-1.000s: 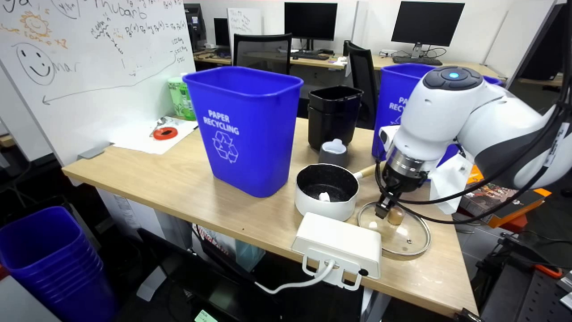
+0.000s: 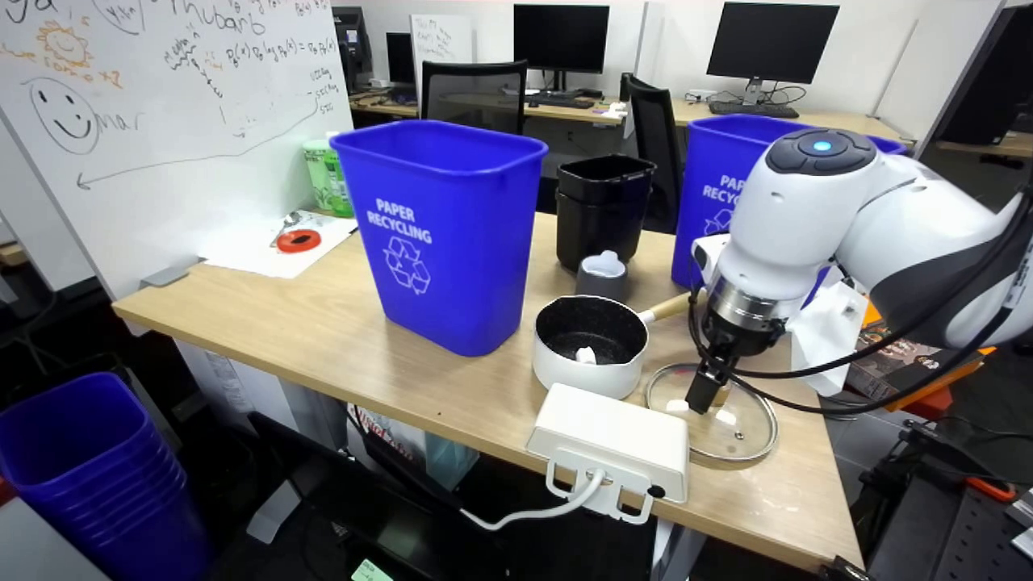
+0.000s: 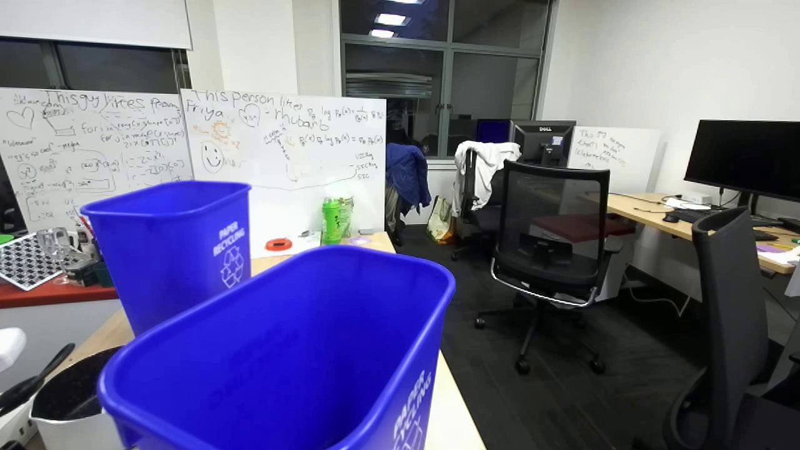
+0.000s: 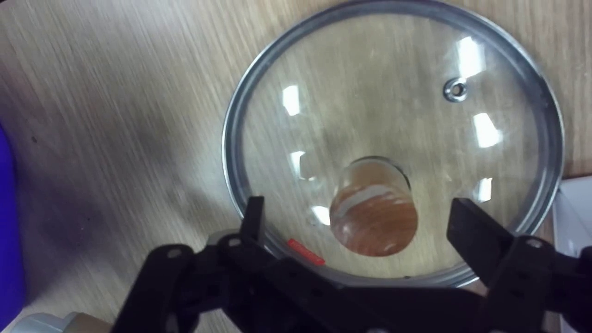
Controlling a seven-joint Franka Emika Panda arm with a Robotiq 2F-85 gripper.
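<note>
A glass lid (image 2: 750,436) with a metal rim lies on the table at the right, close to the white pot. In the wrist view its round wooden knob (image 4: 374,216) stands up from the glass. My gripper is open over the lid, one finger on either side of the knob from this angle, and neither finger appears to touch it. In exterior view 1 the gripper (image 2: 704,395) points down at the lid and partly covers the knob. The white pot (image 2: 588,371) is uncovered, with a small white object (image 2: 586,355) inside its dark interior.
Just in front of the pot sits a white box (image 2: 610,431) with a cable. A blue recycling bin (image 2: 445,252) stands left of the pot; another blue bin (image 2: 692,194) is behind the arm. A black bin (image 2: 605,208) and grey cup (image 2: 602,279) stand behind the pot. The table's left part is fairly clear.
My gripper has come down and slightly to the right in exterior view 1, closer to the lid's knob. The lid and the pot have stayed where they were.
</note>
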